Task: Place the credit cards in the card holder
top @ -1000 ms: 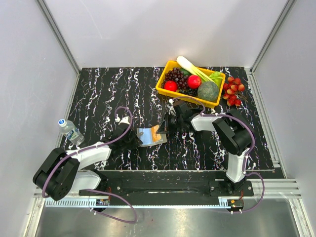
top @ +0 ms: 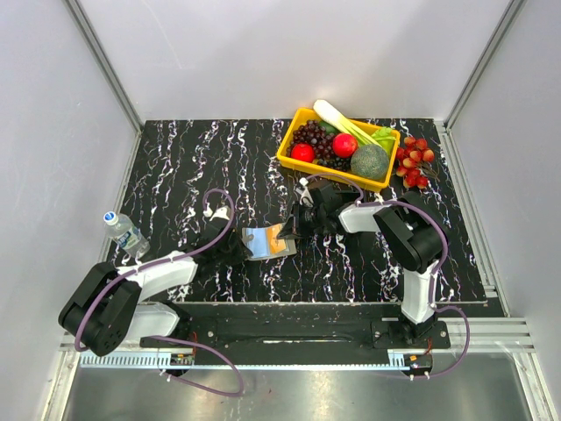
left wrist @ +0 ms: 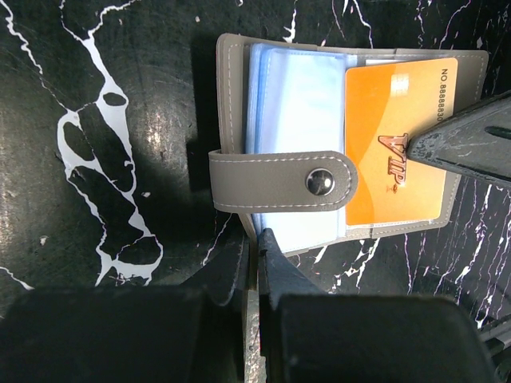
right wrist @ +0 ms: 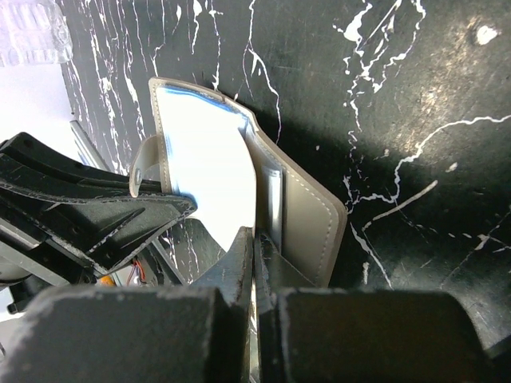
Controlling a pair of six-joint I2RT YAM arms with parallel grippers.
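The grey card holder (top: 288, 248) is held open above the black marbled table between my two grippers. Pale blue sleeves (left wrist: 307, 100) and a strap with a metal snap (left wrist: 267, 182) fill its left half in the left wrist view. On the right half sits an orange credit card (left wrist: 403, 191); whether it is fully inside a sleeve I cannot tell. My left gripper is shut on the holder's edge, near the strap. Shut, my right gripper has its tip against the orange card, and nothing distinct shows between its fingers. Its own view shows a white sleeve (right wrist: 211, 159) standing up beside the tip.
A yellow basket (top: 292, 163) of fruit and vegetables stands at the back right, with loose red fruit (top: 415, 162) beside it. Toward the left edge lies a water bottle (top: 127, 235). The back left of the table is clear.
The right arm has shifted very slightly at its elbow since about a second ago. Holder, orange card and left arm look unmoved.
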